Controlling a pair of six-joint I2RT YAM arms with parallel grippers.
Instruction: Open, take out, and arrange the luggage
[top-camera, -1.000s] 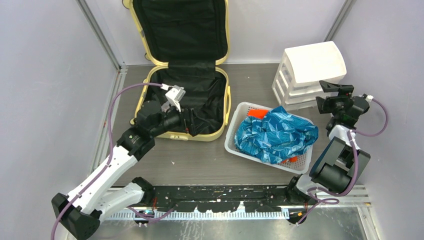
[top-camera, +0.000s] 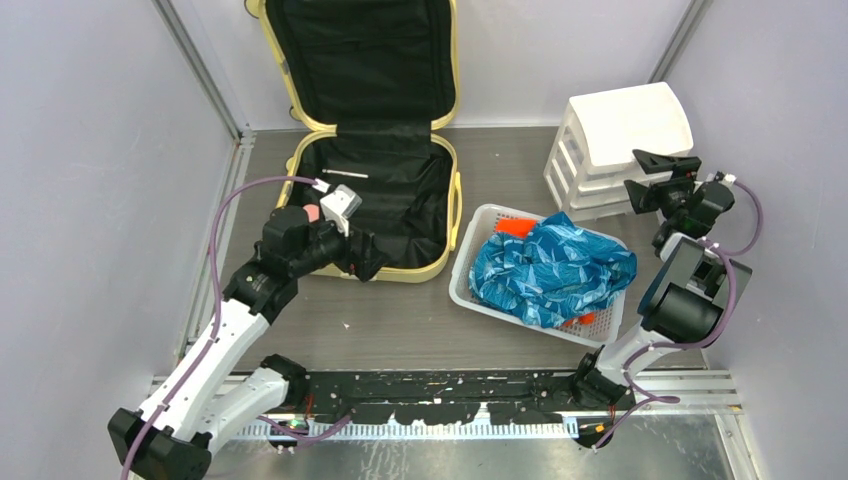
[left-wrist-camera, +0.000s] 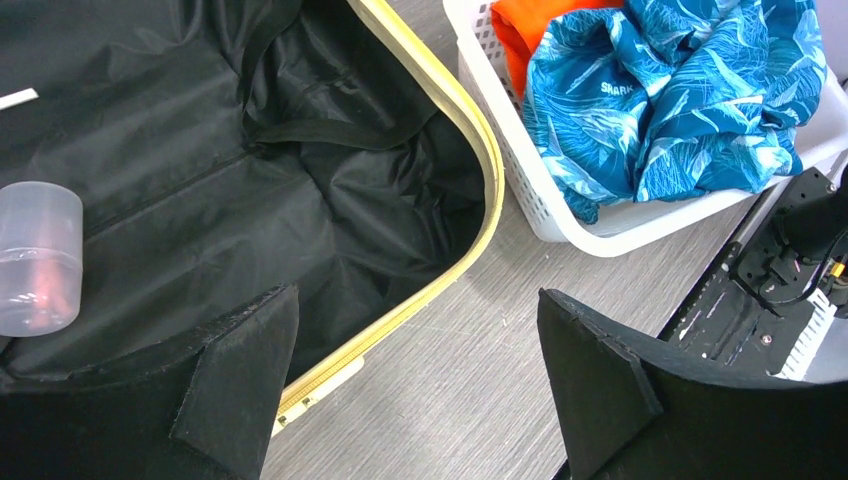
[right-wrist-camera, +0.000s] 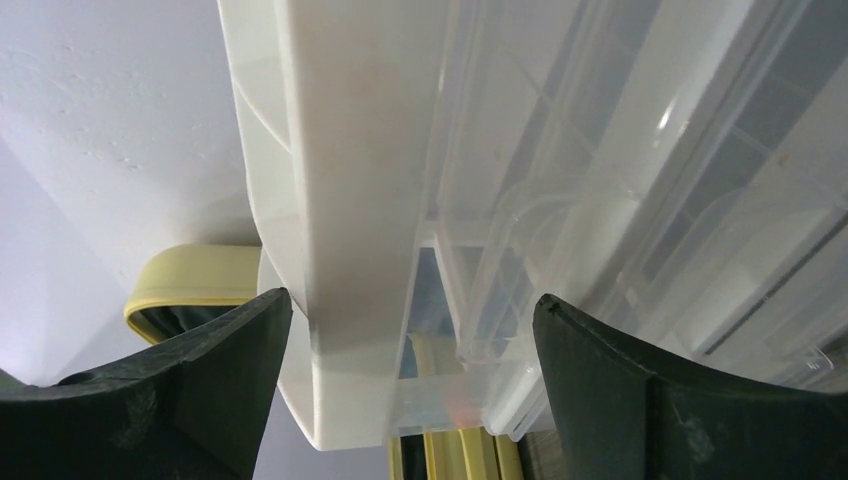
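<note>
The yellow-rimmed suitcase (top-camera: 452, 215) lies open, its lid upright at the back. Inside its black-lined base are a clear cup with something pink in it (left-wrist-camera: 40, 260) and a thin white stick (top-camera: 345, 174). My left gripper (top-camera: 365, 262) is over the suitcase's front rim, open and empty. On the right, my right gripper (top-camera: 637, 177) is open beside a white drawer unit (top-camera: 630, 120). In the right wrist view, the unit's pale edge (right-wrist-camera: 355, 250) shows between the fingers, which are apart; whether they touch it is unclear.
A white basket (top-camera: 463, 275) holding crumpled blue patterned cloth (top-camera: 550, 270) and orange cloth (top-camera: 516, 227) stands between suitcase and drawers. The right wall is close behind my right arm. Bare floor (top-camera: 400, 330) lies in front of the suitcase.
The left gripper has shifted slightly left and toward the front, and the white stick has come into sight. The right gripper has edged left toward the drawer unit, its forearm turning.
</note>
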